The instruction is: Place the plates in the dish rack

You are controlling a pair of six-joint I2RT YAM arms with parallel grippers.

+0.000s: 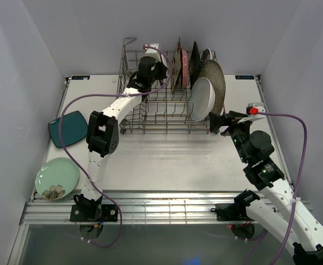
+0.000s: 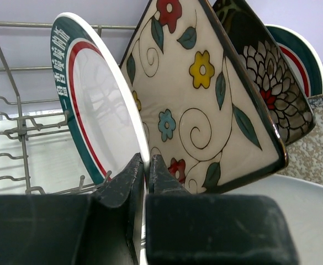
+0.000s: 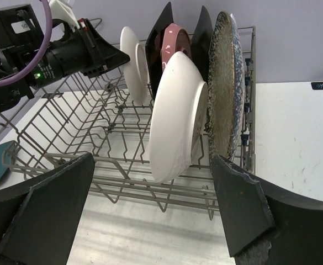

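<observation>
In the dish rack (image 1: 150,127) my left gripper is shut on the rim of a white plate (image 2: 103,105) with a green-and-red border, standing upright at the back beside a square flowered plate (image 2: 200,110). A pink dish (image 3: 175,36), dark plates, a white bowl (image 3: 169,116) and a speckled plate (image 3: 222,83) stand further right in the rack. A teal square plate (image 1: 67,130) and a green round plate (image 1: 57,178) lie on the left counter. My right gripper (image 1: 216,124) stands open and empty at the rack's front right corner.
The rack's left half shows empty tines. The counter in front of the rack is clear, as is the strip to its right. Side walls bound the workspace.
</observation>
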